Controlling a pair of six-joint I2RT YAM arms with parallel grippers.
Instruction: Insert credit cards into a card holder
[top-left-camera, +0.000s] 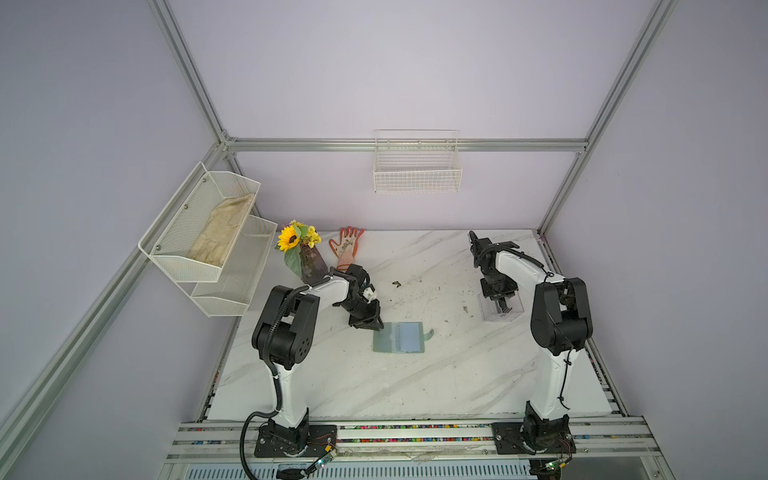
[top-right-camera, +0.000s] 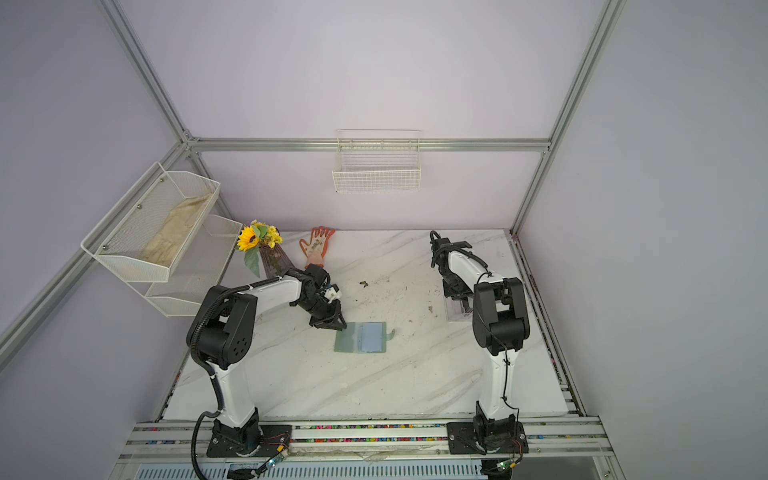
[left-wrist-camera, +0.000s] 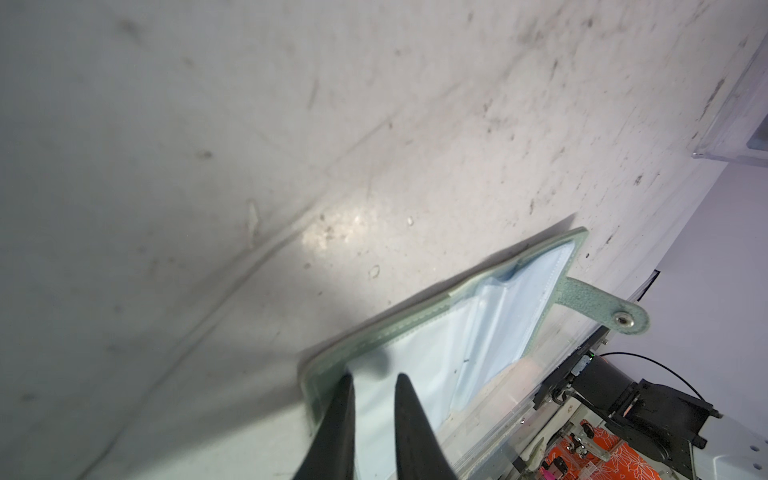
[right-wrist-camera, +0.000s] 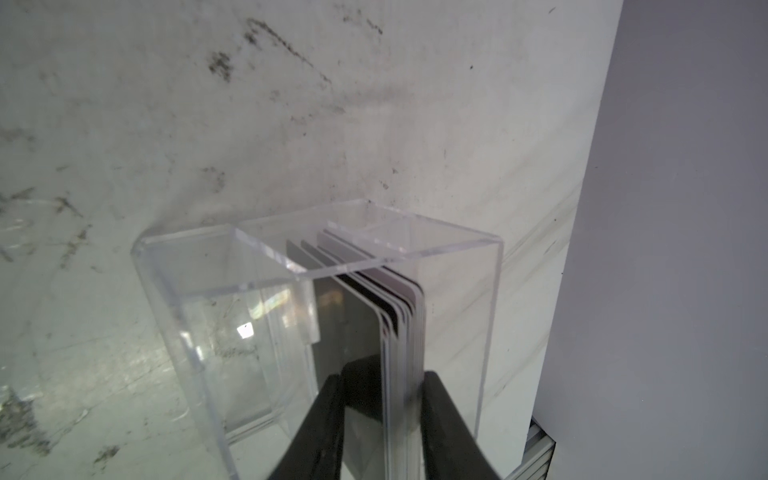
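Observation:
A pale green card holder (top-left-camera: 384, 337) lies open on the table, its clear sleeves and strap visible. My left gripper is at the holder's back left corner, fingers a little apart, with nothing seen held between them. A clear plastic box (right-wrist-camera: 192, 336) stands on the right of the table with several upright cards (right-wrist-camera: 360, 320) inside. My right gripper is at the box, its part-open fingers on either side of the stack of cards; whether they touch is unclear.
A sunflower vase (top-left-camera: 312, 264) and an orange glove (top-left-camera: 346, 240) are at the back left. Wire baskets (top-left-camera: 208, 224) hang on the left wall, another (top-left-camera: 417, 168) on the back wall. The middle of the table is mostly clear.

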